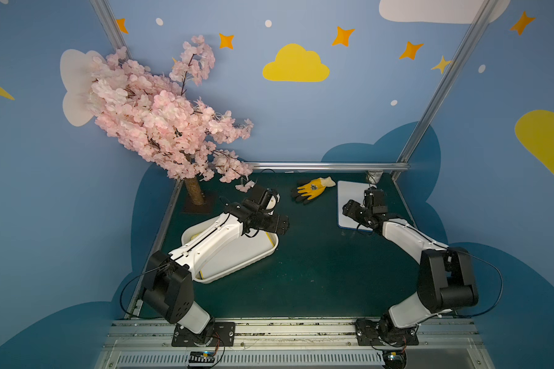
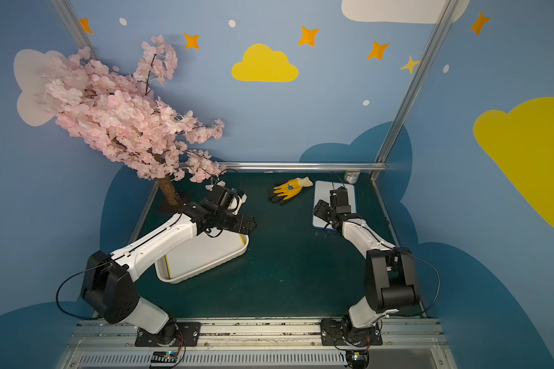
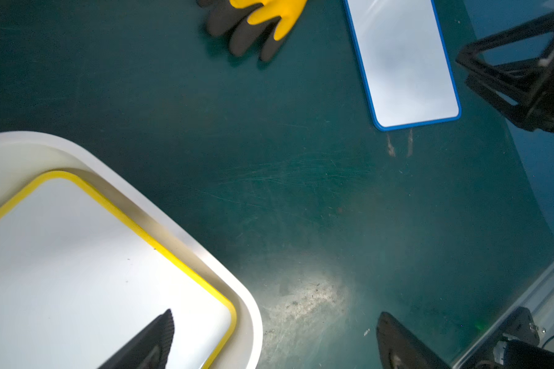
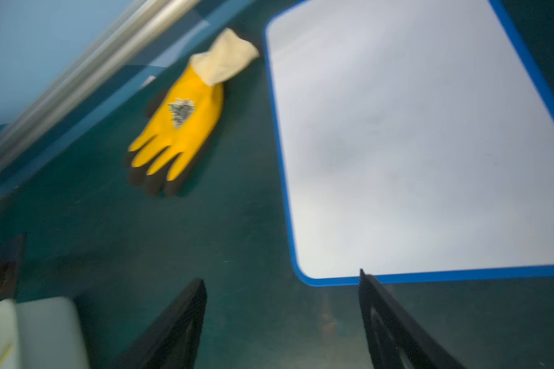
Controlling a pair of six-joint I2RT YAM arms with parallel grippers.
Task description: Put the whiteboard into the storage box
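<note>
A blue-edged whiteboard lies flat on the dark green table at the right. My right gripper is above its near left corner, fingers apart, holding nothing. In the top left view the right arm covers part of that whiteboard. At the left stands the white storage box, with a yellow-edged whiteboard lying inside it. My left gripper hangs open over the box's right edge, nothing between its fingers; the left arm hides the back of the box in the top views.
A yellow and black glove lies at the back, left of the blue-edged whiteboard. The blossom tree rises behind the box. In the far right corner stands a small pale container. The middle of the table is bare.
</note>
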